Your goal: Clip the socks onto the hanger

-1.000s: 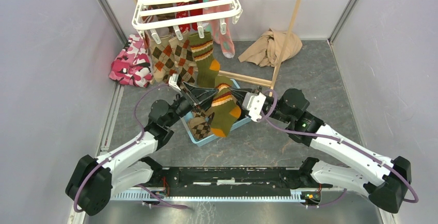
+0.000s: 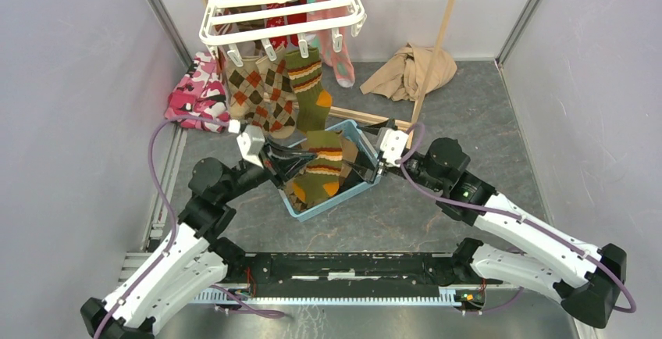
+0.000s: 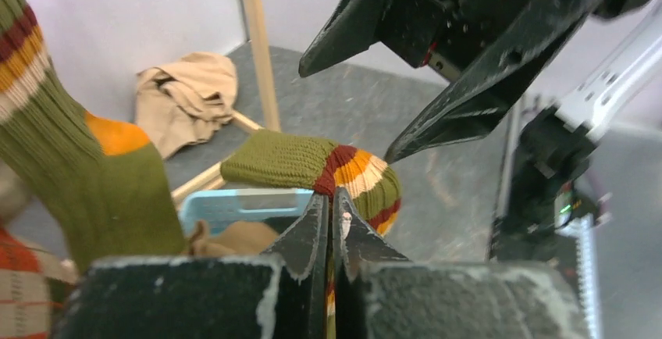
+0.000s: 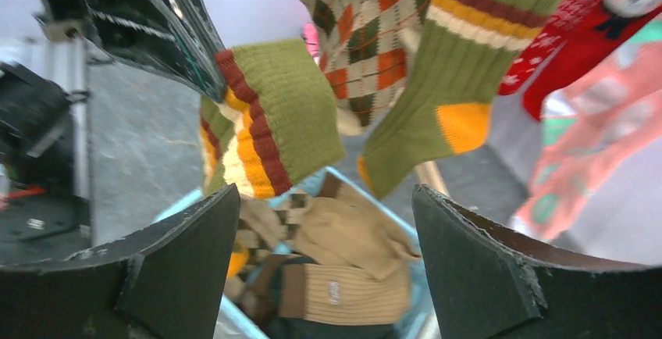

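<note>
An olive sock with striped cuff (image 2: 324, 169) hangs from my left gripper (image 2: 311, 157), shut on its cuff over the blue bin (image 2: 314, 211). My right gripper (image 2: 365, 151) is beside it, fingers parted, apart from the sock in the left wrist view. The white hanger (image 2: 282, 10) holds several socks at the top: argyle socks (image 2: 246, 89), an olive sock (image 2: 307, 89), red and pink ones. More socks lie in the bin.
A pink camouflage cloth (image 2: 193, 93) lies at the left, a tan cloth (image 2: 410, 73) at back right. A wooden frame (image 2: 433, 42) stands behind the bin. Floor right of the bin is clear.
My left gripper has drawn down and left with the sock. My right gripper has parted from the sock and shifted slightly right.
</note>
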